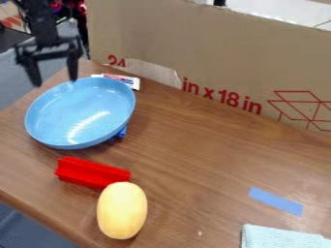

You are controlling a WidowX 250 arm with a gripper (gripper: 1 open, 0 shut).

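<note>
My gripper (50, 68) hangs open at the top left, blurred, above and left of a blue plate (80, 110), with nothing visible between its fingers. The plate rests on the wooden table near a red cylinder-like block (92, 173) and a yellow oval object (122, 209). A small white-and-red item (120, 80) lies behind the plate, and a small blue object (119, 134) is partly hidden under or beside its right edge.
A large cardboard panel (220, 58) stands along the back. A blue tape strip (276, 201) and a pale folded cloth (285, 238) lie at the lower right. The table's middle right is bare.
</note>
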